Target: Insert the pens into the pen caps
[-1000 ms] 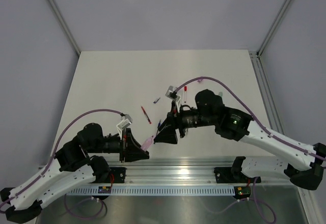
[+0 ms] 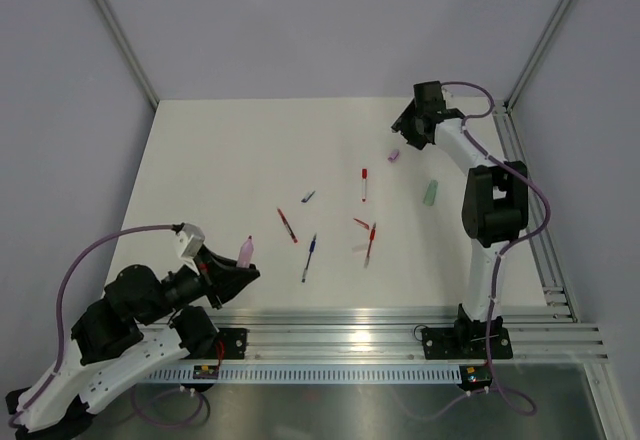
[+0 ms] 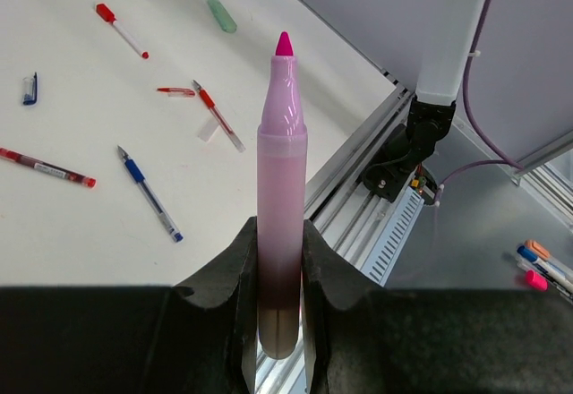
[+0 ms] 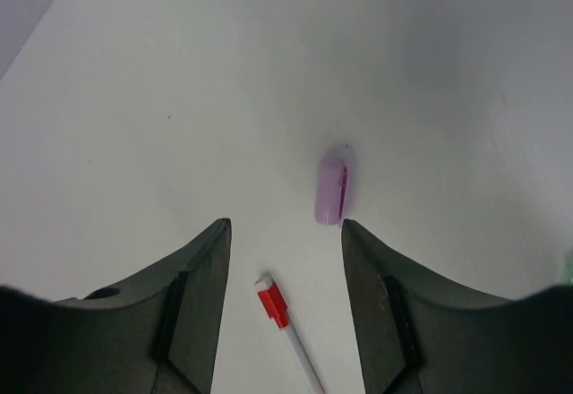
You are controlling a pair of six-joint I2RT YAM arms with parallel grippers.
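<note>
My left gripper is shut on a pink marker [image 3: 281, 170], held upright with its magenta tip bare, over the near-left table edge. My right gripper is open above the table at the back right. A small purple cap [image 4: 330, 188] lies just beyond its fingers, with a red-capped white pen [image 4: 292, 334] nearby. Blue pen [image 2: 310, 257], red pens [image 2: 371, 245], a small blue cap [image 2: 308, 196], a loose red cap [image 2: 361, 222] and a green piece [image 2: 431, 192] lie scattered on the table.
The white table [image 2: 220, 160] is clear across its back left. Grey walls and metal rails border it. Several more pens or markers [image 3: 537, 264] show beyond the rails in the left wrist view.
My right arm has swung from beside the pink marker to the back right, above the purple cap. My left gripper has drawn back left with the marker.
</note>
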